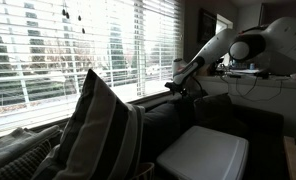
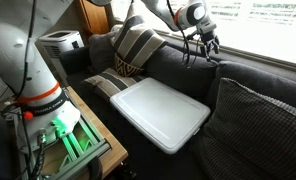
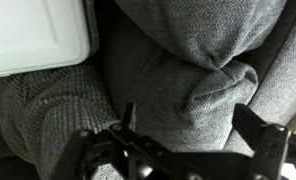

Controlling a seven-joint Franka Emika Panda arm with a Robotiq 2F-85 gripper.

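My gripper (image 2: 208,45) hangs above the back of the dark sofa, near the window, in exterior view 2. Its fingers are spread in the wrist view, where the gripper has grey fabric cushions (image 3: 163,95) below it and nothing held between the tips. A white rectangular lid or tray (image 2: 160,112) lies flat on the seat, apart from the gripper. Its corner (image 3: 33,35) shows at the upper left of the wrist view. Seen from exterior view 1, the gripper (image 1: 175,88) is small and dark against the blinds.
A striped pillow (image 1: 100,135) leans at the sofa's near end in exterior view 1. Behind the sofa runs a window with blinds (image 1: 48,60). A wooden table edge (image 2: 106,150) borders the seat at the robot's base. A ribbed grey cushion (image 2: 253,125) fills the right side.
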